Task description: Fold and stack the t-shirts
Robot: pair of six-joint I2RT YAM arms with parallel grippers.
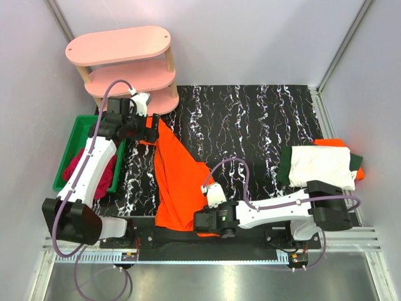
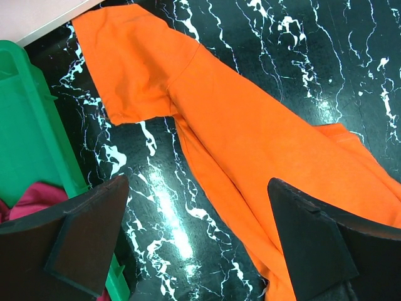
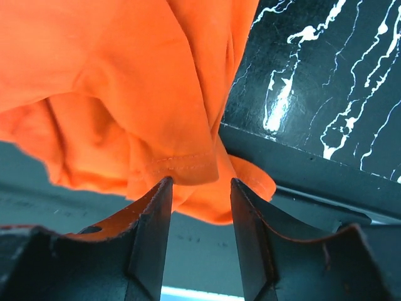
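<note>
An orange t-shirt [image 1: 172, 169] lies stretched out and partly crumpled on the black marbled table, running from the far left to the front edge. Over its far end is my left gripper, its fingers wide apart with cloth, table and part of the green bin visible below. At the near end, my right gripper is partly open above the shirt's hem [image 3: 188, 168], the fingertips close to the cloth; whether they touch it I cannot tell. Part of the orange cloth [image 3: 250, 179] hangs past the table's front edge. Folded shirts, white on top [image 1: 318, 164], are stacked at the right.
A green bin [image 1: 74, 141] holding dark red cloth [image 1: 103, 179] stands at the left, beside my left arm. The pink shelf [image 1: 128, 45] rises at the back left. The table's middle and back right are clear.
</note>
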